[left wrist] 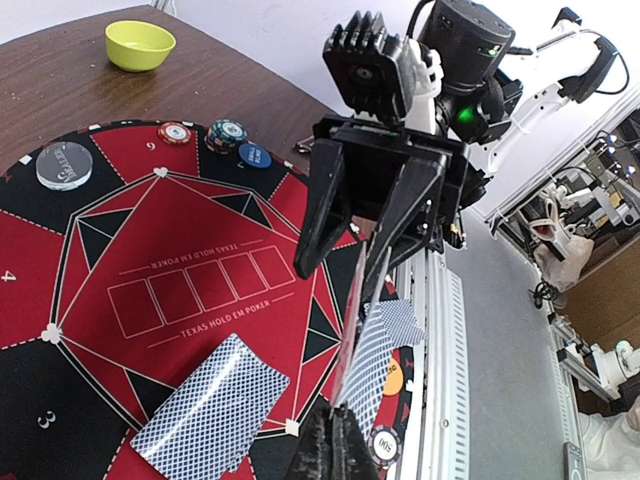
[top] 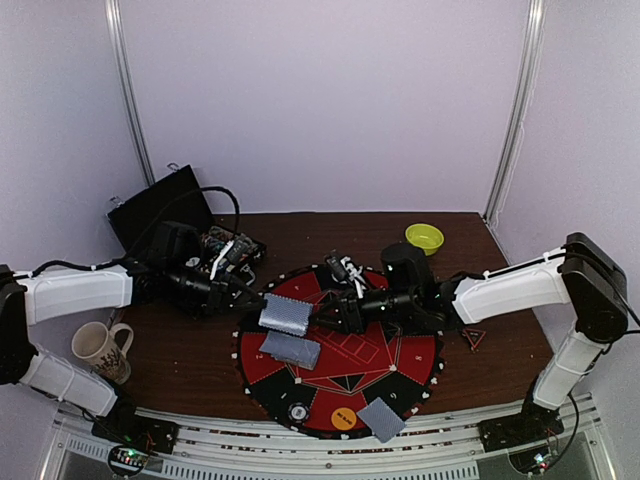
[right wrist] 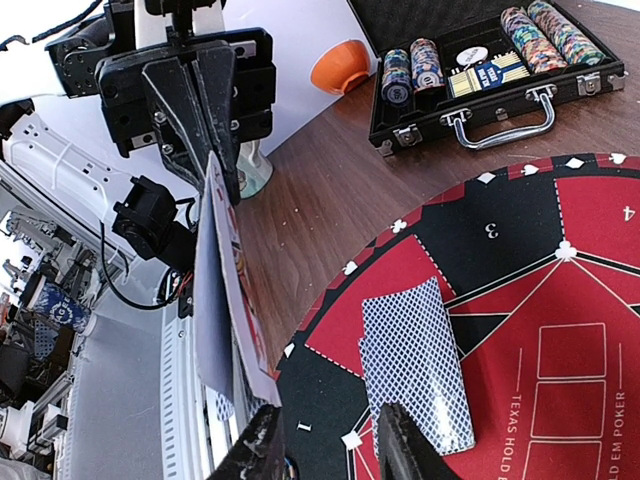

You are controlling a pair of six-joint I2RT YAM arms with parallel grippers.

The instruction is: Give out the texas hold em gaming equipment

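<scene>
Two playing cards (top: 287,314), their patterned back facing up in the top view, hang over the left of the round poker mat (top: 340,390). My left gripper (top: 257,304) is shut on one edge of them; in the right wrist view the cards (right wrist: 215,290) spread slightly apart. My right gripper (top: 317,318) is at their opposite edge. Its fingers (left wrist: 322,205) stand apart in the left wrist view, with the cards' far ends near the gap. Other face-down cards (top: 290,349) lie on the mat below, and more cards (top: 381,420) at its front edge.
The open chip case (right wrist: 500,90) stands at the back left, a mug (top: 103,350) at the front left. A yellow-green bowl (top: 425,238) is at the back right. Chips (left wrist: 227,135) and a clear dealer disc (left wrist: 64,166) rest on the mat.
</scene>
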